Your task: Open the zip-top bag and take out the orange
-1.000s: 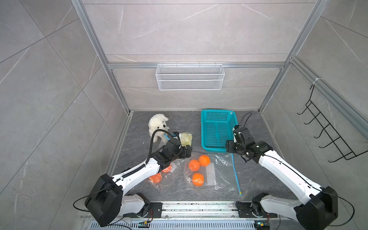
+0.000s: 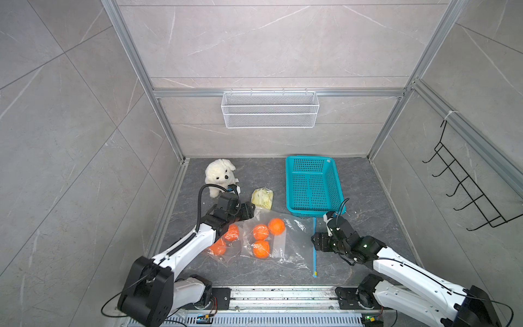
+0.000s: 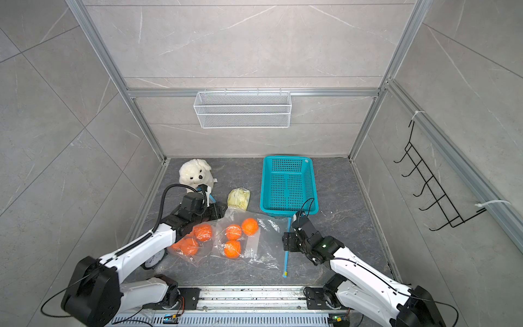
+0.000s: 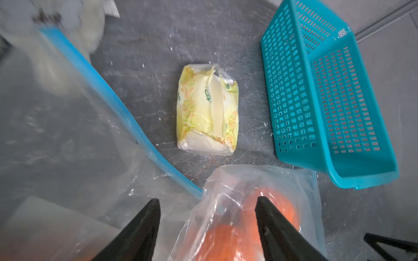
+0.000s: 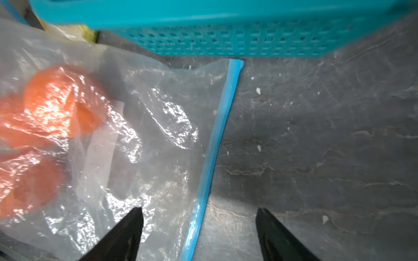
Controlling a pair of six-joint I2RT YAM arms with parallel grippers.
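Note:
A clear bag (image 2: 294, 256) lies flat at the table's middle with several oranges (image 2: 261, 249) inside. Its blue zip strip (image 5: 211, 161) runs along the right end. My right gripper (image 2: 319, 241) stands over this strip; in the right wrist view its fingers are apart, with the strip passing between and below them. At the left, clear film with a second blue zip strip (image 4: 117, 113) rises by the white plush dog. My left gripper (image 2: 247, 211) is over the film, fingers apart, with film and oranges (image 4: 272, 206) showing between them. Whether the film touches its fingers I cannot tell.
A teal basket (image 2: 312, 210) stands empty just behind the bag's right end. A yellow packet (image 2: 262, 197) and the plush dog (image 2: 219, 171) are at the back left. Bare table (image 2: 376, 218) lies to the right.
The bag with its oranges and right zip strip has slid left, as has my left gripper. The dog has shifted slightly left. My right gripper has come forward and left to the strip.

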